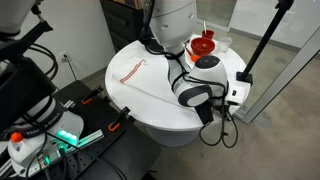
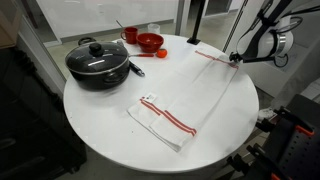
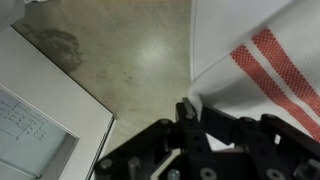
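Observation:
A white towel with red stripes (image 2: 190, 100) lies stretched over the round white table (image 2: 110, 130). Its striped near end rests flat in exterior view 2, and its far end reaches my gripper (image 2: 236, 61) at the right edge of the table. Close up in the wrist view, my gripper is shut on the edge of the towel (image 3: 255, 75), beside a pair of red stripes. In exterior view 1 the arm hides most of this end of the cloth; the other striped end (image 1: 132, 72) shows on the left.
A black lidded pot (image 2: 101, 65), a red bowl (image 2: 150, 42), a red cup (image 2: 130, 35) and an orange-red round item (image 2: 162, 55) stand on the table, clear of the towel. Below the gripper, past the table edge, is bare floor (image 3: 130, 60).

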